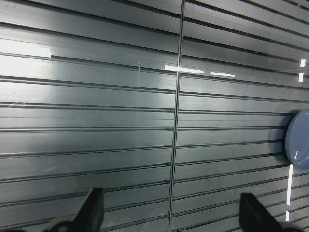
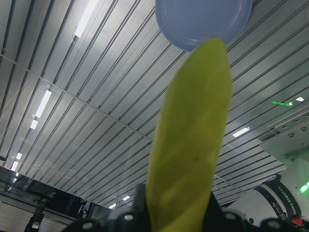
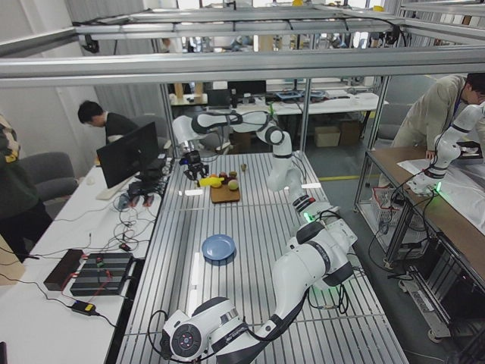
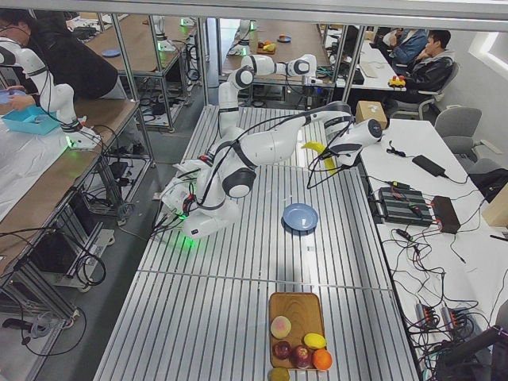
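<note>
A yellow banana (image 2: pixel 188 130) fills the middle of the right wrist view, gripped by my right gripper, which is shut on it. In the camera left view this banana (image 3: pixel 209 182) hangs beside a wooden tray (image 3: pixel 225 197) of fruit. A blue plate (image 4: pixel 300 217) lies on the slatted table (image 4: pixel 214 302); in the left wrist view it (image 1: pixel 299 140) sits at the right edge. My left gripper shows only its two dark fingertips, apart and high over bare slats, with nothing between them.
The tray (image 4: pixel 296 305) holds several fruits, among them a lemon, an orange and dark red ones. A desk (image 3: pixel 53 227) with electronics and cables runs alongside the table. Bare slats surround the plate.
</note>
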